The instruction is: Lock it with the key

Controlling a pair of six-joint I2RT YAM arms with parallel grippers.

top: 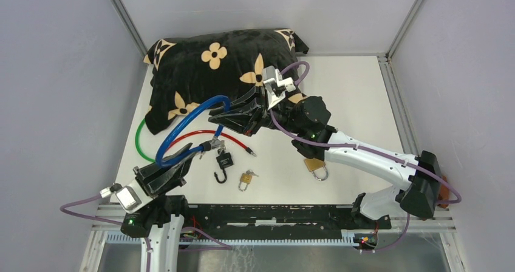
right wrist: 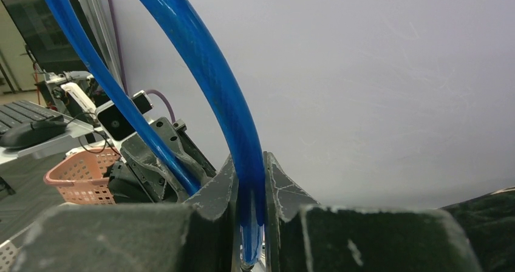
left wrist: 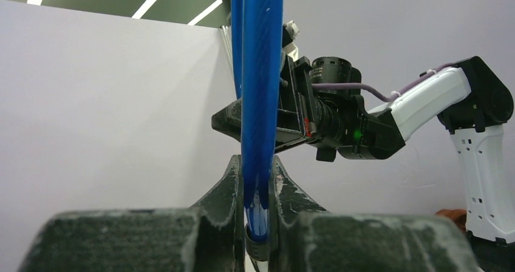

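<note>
A blue cable lock [top: 173,133] hangs bent in a loop between my two grippers. My left gripper [top: 187,153] is shut on one end of it, and in the left wrist view the blue cable [left wrist: 261,96] runs up between the fingers. Farther up, my right gripper [top: 220,113] has its fingers part open around the other end; the right wrist view shows the blue cable [right wrist: 225,96] between both pads. The metal lock fitting [top: 215,144] with what looks like a key lies between the grippers. Whether the two ends are joined cannot be made out.
Below lie an open black padlock [top: 225,160], a small brass padlock [top: 245,180] with keys and a larger brass padlock [top: 314,165]. A red cable [top: 237,140] and a green cable [top: 138,142] rest behind. A dark flowered cushion [top: 231,56] fills the back.
</note>
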